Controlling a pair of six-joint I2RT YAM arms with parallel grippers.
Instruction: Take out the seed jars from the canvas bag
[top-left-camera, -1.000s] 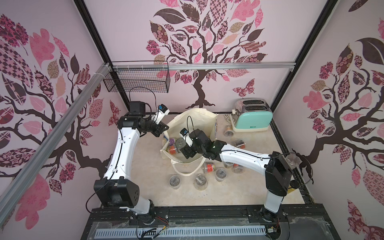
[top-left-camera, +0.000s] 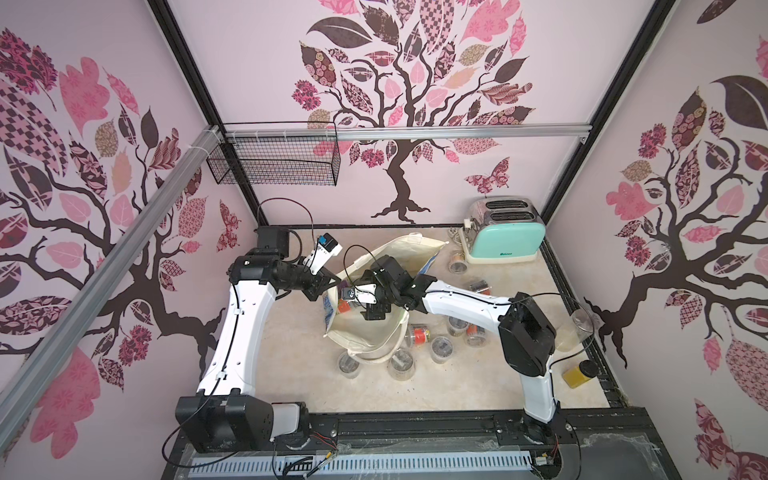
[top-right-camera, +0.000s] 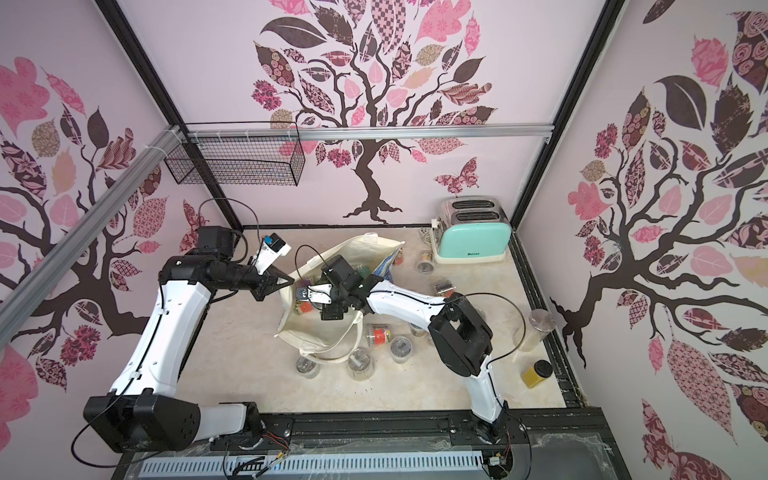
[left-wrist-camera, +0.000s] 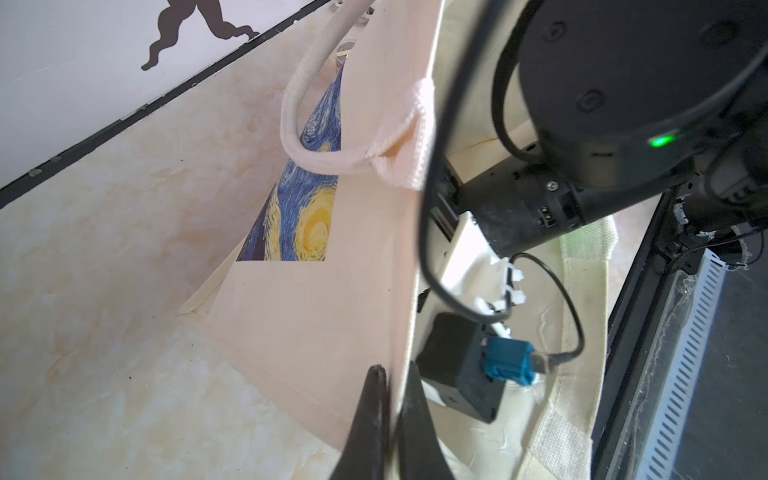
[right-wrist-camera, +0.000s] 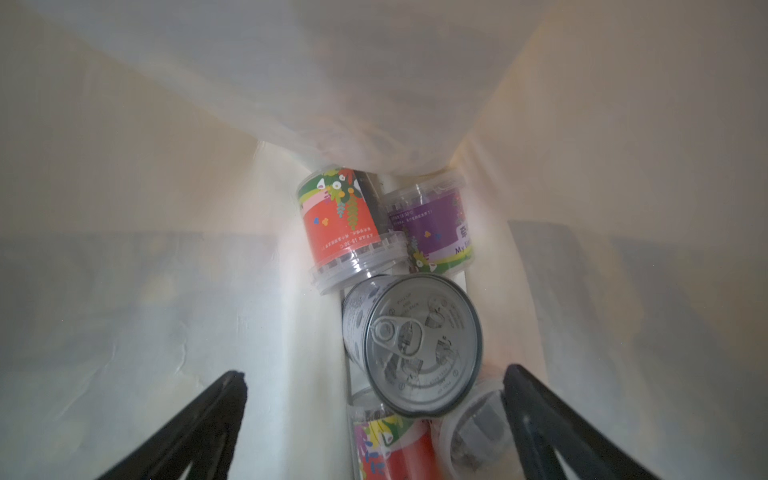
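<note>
The cream canvas bag (top-left-camera: 360, 336) lies open mid-table. My left gripper (top-left-camera: 329, 282) is shut on its left rim; the fabric edge runs between the fingertips in the left wrist view. My right gripper (top-left-camera: 372, 308) is open inside the bag. In the right wrist view a silver-lidded can (right-wrist-camera: 420, 344) lies between and beyond its fingers, with an orange-labelled jar (right-wrist-camera: 340, 216), a purple-labelled jar (right-wrist-camera: 428, 228), a red-labelled jar (right-wrist-camera: 400, 452) and a clear-lidded jar (right-wrist-camera: 472, 436) around it in the bag.
Several jars stand or lie outside the bag, in front and to its right, such as a red-labelled one (top-left-camera: 417, 335). A mint toaster (top-left-camera: 504, 236) is at back right, a yellow jar (top-left-camera: 577, 376) at front right. A wire basket (top-left-camera: 272, 156) hangs back left.
My left gripper has moved down at the bag's left rim and the bag has changed shape. My right arm has shifted slightly left and back, its gripper turning inside the bag.
</note>
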